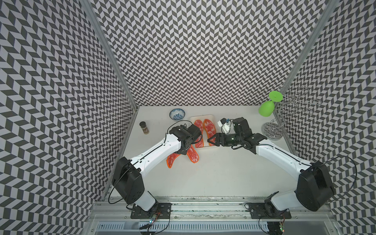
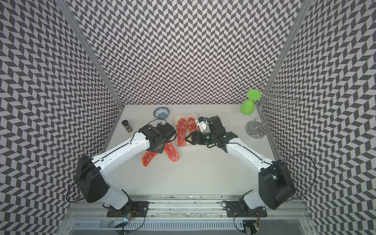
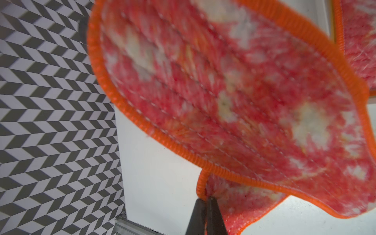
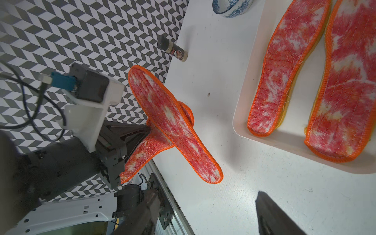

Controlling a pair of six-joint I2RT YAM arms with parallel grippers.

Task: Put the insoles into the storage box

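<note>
The white storage box (image 4: 239, 109) holds two red mottled, orange-edged insoles lying side by side, a narrower insole (image 4: 287, 66) and a wider insole (image 4: 346, 86). Two more such insoles are up off the table, crossed over each other. Pinched at its orange edge is the shorter-looking insole (image 3: 239, 199), with my left gripper shut on it. Across it extends the other insole, larger in the left wrist view; how the two hang together cannot be told. Over the box's right front my right gripper is open and empty.
A blue-and-white bowl (image 1: 177, 114) stands behind left of the box, and a spice jar (image 1: 144, 127) at the far left. A green cup (image 1: 267, 108) and a wire rack (image 1: 271, 130) are at the right. The front table is clear.
</note>
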